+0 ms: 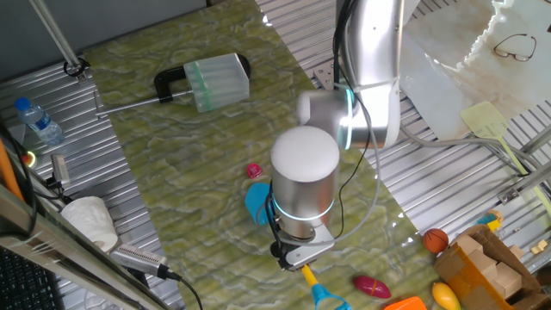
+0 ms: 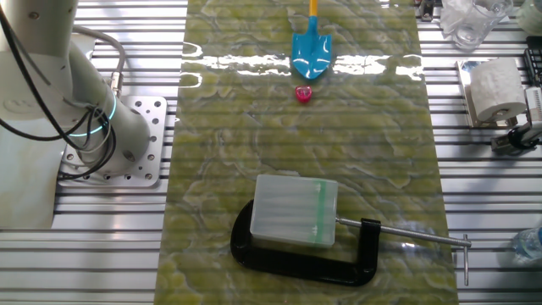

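Note:
A toy shovel with a blue blade (image 1: 257,202) and a yellow-and-blue handle (image 1: 310,276) lies partly beneath my arm in exterior view 1. My gripper (image 1: 297,258) is over the shovel's middle, its fingers mostly hidden by the wrist, so whether it is shut on the handle cannot be made out. From exterior view 2, the blue shovel blade (image 2: 312,56) shows at the top with its tip toward a small pink object (image 2: 303,94); the gripper is outside that view.
A black clamp (image 2: 305,264) and a translucent box (image 2: 292,209) occupy one end of the green mat. Near the handle sit a dark red oval toy (image 1: 371,286), an orange item (image 1: 405,304), a yellow fruit (image 1: 445,296) and a cardboard box (image 1: 482,271). The mat's middle is mostly clear.

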